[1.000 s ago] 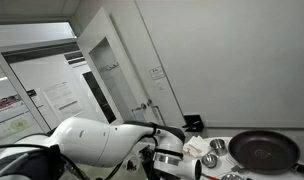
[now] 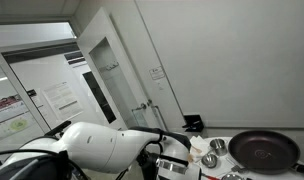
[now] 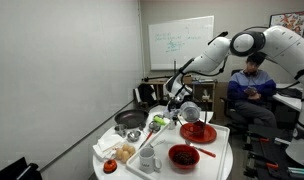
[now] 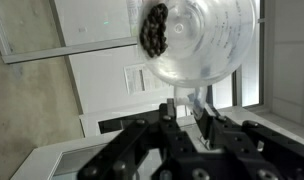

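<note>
A clear cup (image 4: 204,40) fills the upper right of the wrist view. My gripper is shut on its handle, at the lower edge of the cup. Dark bean-like pieces (image 4: 153,30) are gathered at the cup's left side, and the cup looks tilted. In exterior view 2 the clear cup (image 3: 190,113) hangs above the table, close to a red bowl (image 3: 199,131). Nearer that camera stands another red bowl (image 3: 184,157) with dark contents. The arm hides most of the gripper in exterior view 1.
A dark pan (image 2: 264,151) and small metal cups (image 2: 218,146) lie on the white table. A white mug (image 3: 149,158), an orange-brown item (image 3: 123,152) and a red tray or pot (image 3: 197,131) crowd the table's middle. A person (image 3: 255,85) sits at the right.
In exterior view 1 the wrist end of my arm has shifted slightly to the right and turned a little. The pan and metal cups have stayed put.
</note>
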